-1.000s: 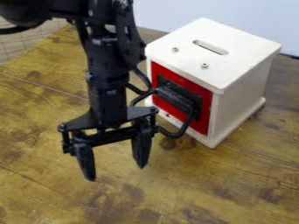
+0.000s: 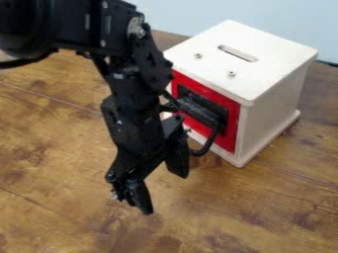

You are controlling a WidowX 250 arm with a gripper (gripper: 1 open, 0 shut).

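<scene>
My black gripper (image 2: 161, 184) hangs low over the wooden table, left of and in front of a white wooden box (image 2: 240, 61). It is angled, its two fingers apart with nothing visible between them. The box has a slot in its top and a red front panel (image 2: 227, 141) with a dark opening, partly hidden behind the box's own black loop handle and my arm.
The wooden table (image 2: 59, 188) is clear to the left, in front and to the right of the box. A pale wall (image 2: 284, 20) stands behind the box.
My gripper has turned about its vertical axis and shifted slightly right, from facing the camera squarely to an angled pose. The box has not moved.
</scene>
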